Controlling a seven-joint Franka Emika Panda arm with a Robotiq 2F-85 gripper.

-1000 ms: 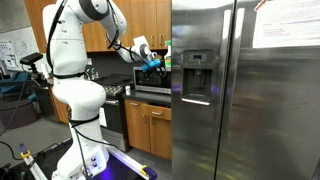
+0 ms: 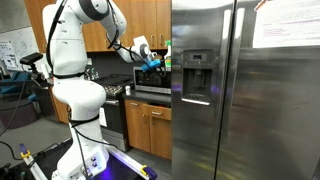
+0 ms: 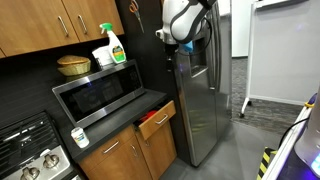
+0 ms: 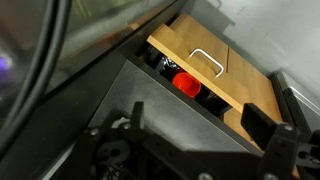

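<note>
High over the counter, my gripper stands open, with nothing between its spread fingers. The wrist view looks down past it onto a wooden drawer (image 4: 190, 38) with a silver handle (image 4: 208, 61). This drawer is pulled partly out, as exterior view 2 also shows. Inside it lies a round red object (image 4: 186, 83), perhaps a cup, among dark items. The drawer is below the gripper and apart from it. In exterior view 1 the drawer's inside cannot be seen.
A microwave (image 3: 100, 95) stands on the dark counter (image 3: 118, 122), carrying a spray bottle (image 3: 115, 42) and a basket (image 3: 73, 66). A white cup (image 3: 79, 138) sits near the stove (image 3: 38, 165). The tall steel fridge (image 2: 200, 110) stands close beside the arm.
</note>
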